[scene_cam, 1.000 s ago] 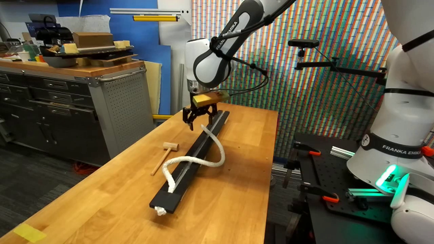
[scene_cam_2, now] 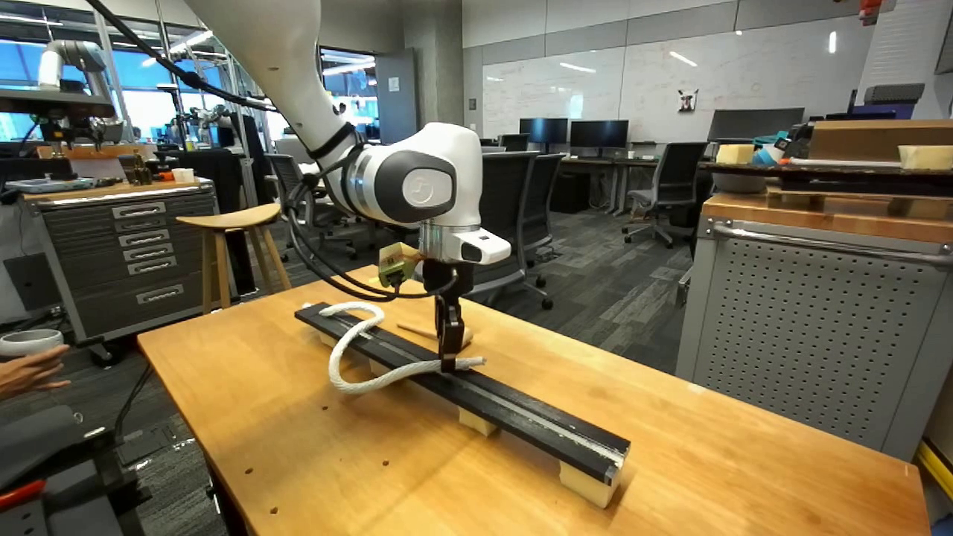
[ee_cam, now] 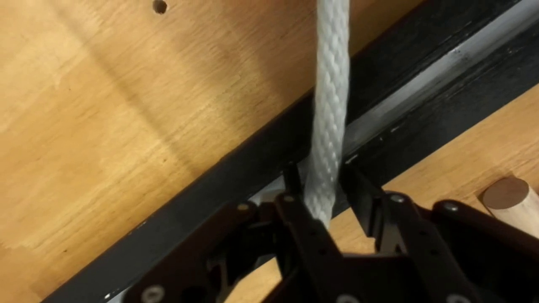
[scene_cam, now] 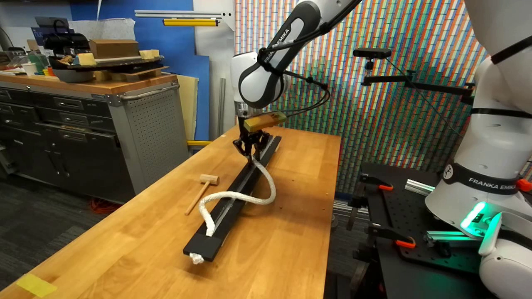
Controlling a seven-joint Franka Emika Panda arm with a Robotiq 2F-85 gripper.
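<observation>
A white braided rope [scene_cam: 267,179] lies in a loose curve across a long black grooved bar [scene_cam: 238,187]. Its near end passes through the bar's end block. In the wrist view the rope [ee_cam: 331,86] runs down between the fingers of my gripper. The fingers are part open around it, with narrow gaps showing at both sides. My gripper [scene_cam_2: 449,362] is low over the bar [scene_cam_2: 545,415], close to the rope's free end [scene_cam_2: 473,362], which sticks out just past the fingers.
A small wooden mallet [scene_cam: 202,188] lies on the table [scene_cam: 294,239] alongside the bar, its head [ee_cam: 506,193] near the gripper in the wrist view. Light blocks [scene_cam_2: 585,485] raise the bar off the table. The tabletop on the bar's other side is clear.
My gripper has come down and slightly right, onto the rope near its free end. Its fingers, wide apart before, have drawn closer together. The rope and mallet lie about as before.
</observation>
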